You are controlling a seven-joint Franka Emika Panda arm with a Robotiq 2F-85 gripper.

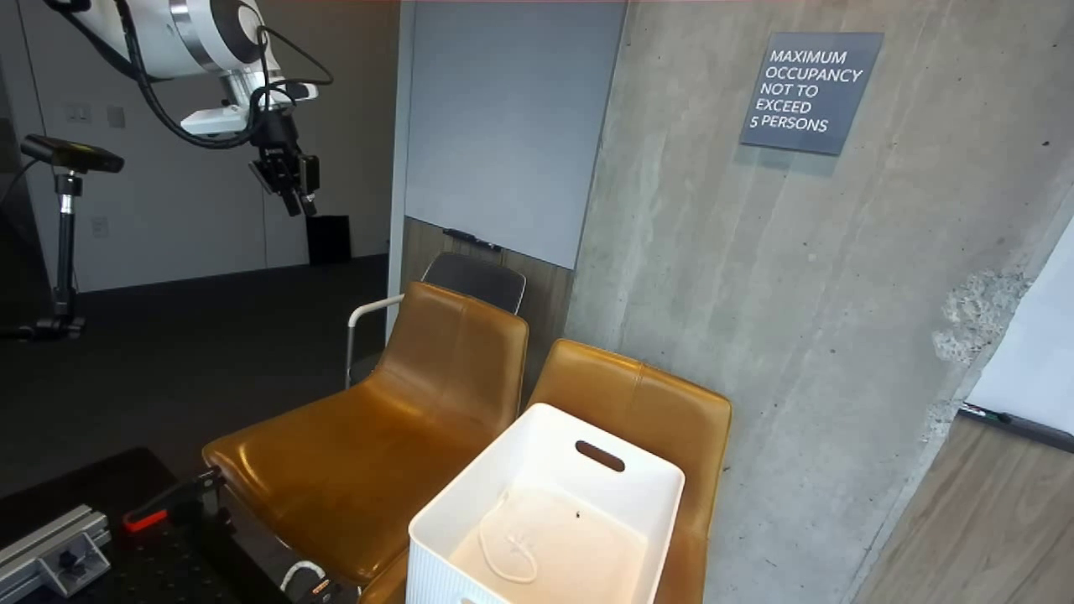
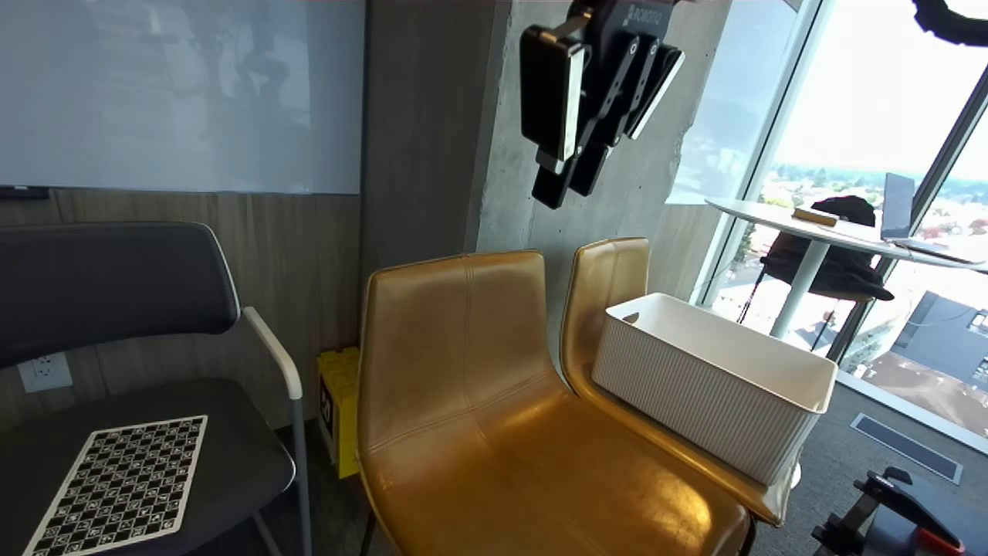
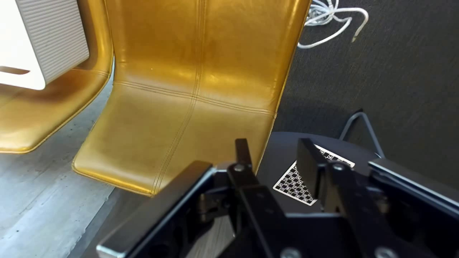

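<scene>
High above the chairs, my gripper [image 1: 302, 205] [image 2: 567, 188] stands open, and nothing is between its fingers. In the wrist view, a loosely bundled white rope [image 3: 327, 16] lies on the dark floor, beside the brown chair and cut off by the top edge. Part of a white rope [image 1: 299, 570] also shows low in exterior view 1, beyond the front of the brown seat. The white bin [image 1: 626, 451] [image 2: 708, 408] rests on the second brown chair. A short thin cord [image 1: 518, 577] lies on its floor.
The nearer brown chair [image 1: 332, 458] [image 2: 482, 435] has a bare seat. A dark chair [image 2: 120, 398] holds a checkered board [image 2: 125, 486]. Clamps and a metal rail [image 1: 55, 554] occupy the front left corner. A round table [image 2: 834, 232] stands by the window.
</scene>
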